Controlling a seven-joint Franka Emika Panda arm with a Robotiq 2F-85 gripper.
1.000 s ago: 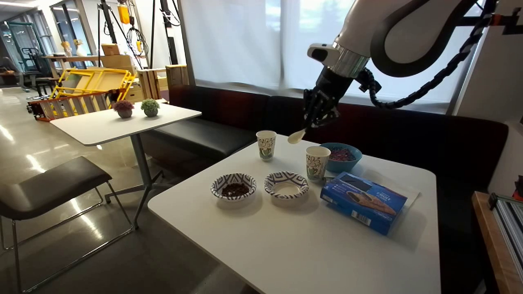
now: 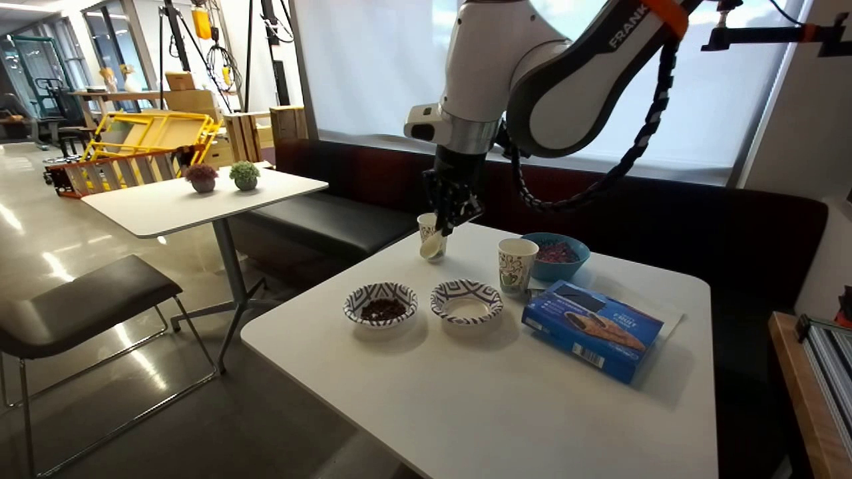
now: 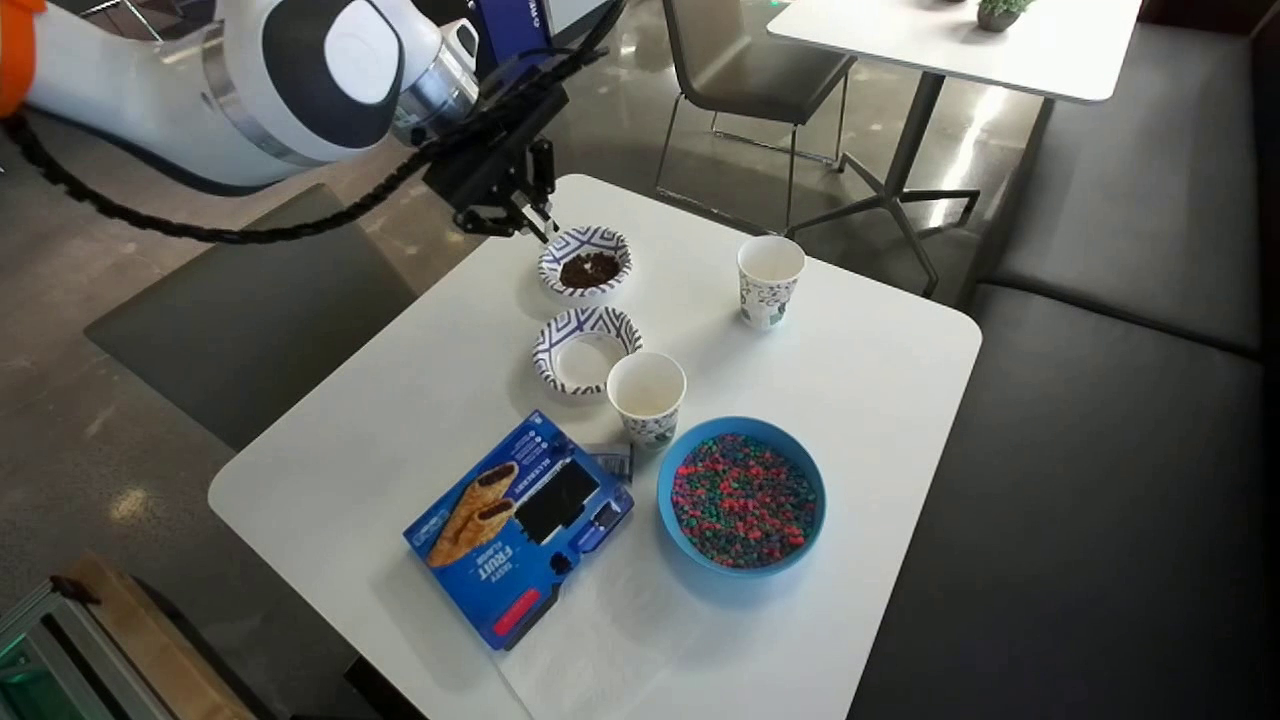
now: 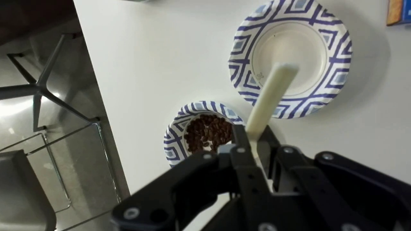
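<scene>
A pale spoon point(image 2: 432, 245) is clamped in my shut gripper; its bowl end points downward in exterior view 1. The wrist view shows a pale length of the spoon point(image 4: 271, 98) rising from between the fingers, overlapping the empty patterned bowl point(image 4: 292, 46). Close by the fingers in that view, the second patterned bowl point(image 4: 175, 134) holds brown beans point(image 4: 208, 131), partly covered by the gripper. From exterior view 2, the gripper point(image 3: 540, 228) appears above and beside the bean bowl point(image 3: 614, 278), with the spoon hardly visible.
Two paper cups stand on the table, one far cup point(image 3: 768, 288) and one nearer cup point(image 3: 648, 396) beside a blue bowl point(image 3: 819, 492) of colourful bits. A blue box point(image 2: 591, 327) lies flat at the right. The table's front point(image 2: 479, 399) is clear.
With the spoon in it, my gripper has moved left in exterior view 1 and slightly lower, and the spoon now points more steeply down. The bowls, cups and box have stayed put.
</scene>
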